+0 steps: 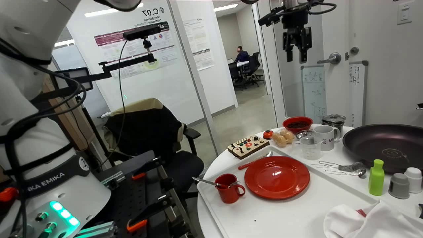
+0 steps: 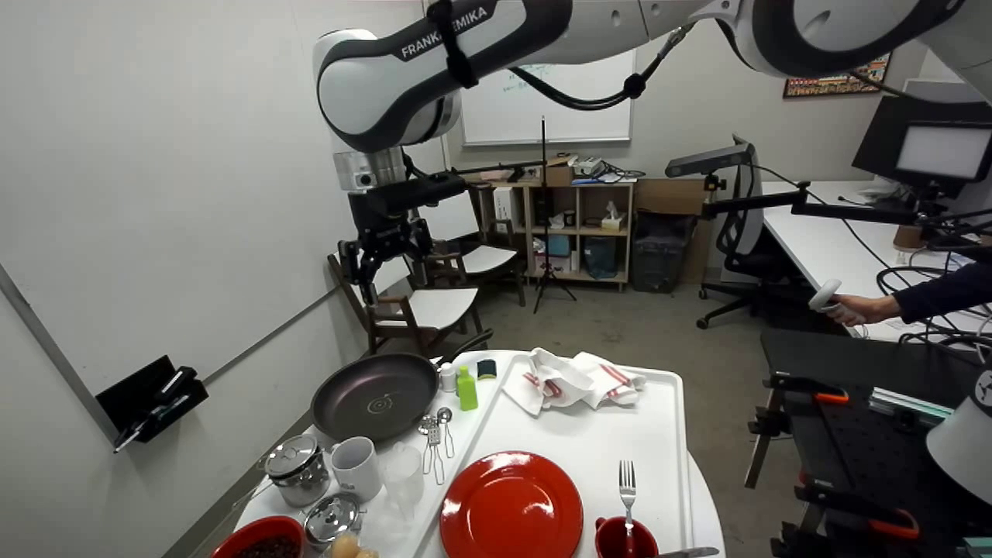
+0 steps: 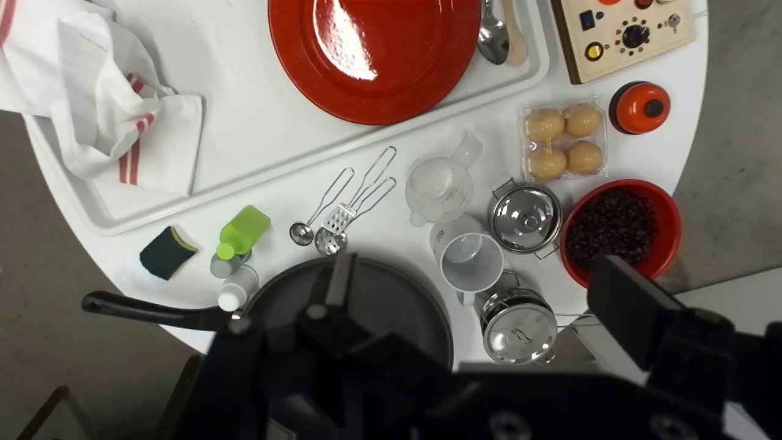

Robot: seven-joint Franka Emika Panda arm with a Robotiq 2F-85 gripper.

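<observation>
High above the far side of the table hangs my gripper [image 1: 296, 60], its two fingers apart and nothing between them. From the second exterior view, the gripper [image 2: 394, 290] appears over the region of the black frying pan [image 2: 377, 395], well clear of it. A red plate [image 1: 277, 177] lies on the white tray [image 1: 269, 216]. Left of the plate stands a red mug [image 1: 228, 193] with a fork [image 2: 628, 483] and a knife in it. Seen from the wrist, a grey-white mug [image 3: 473, 261], a clear measuring cup [image 3: 437, 189] and a small lidded pot [image 3: 525, 217] stand close together.
A red bowl of dark beans [image 3: 623, 227] and a carton of eggs [image 3: 564, 139] crowd one end. Whisk-like utensils [image 3: 352, 205], a green bottle [image 3: 244, 228], a sponge [image 3: 167, 253] and a crumpled towel [image 3: 117, 110] lie toward the other. Tray space beside the towel is bare.
</observation>
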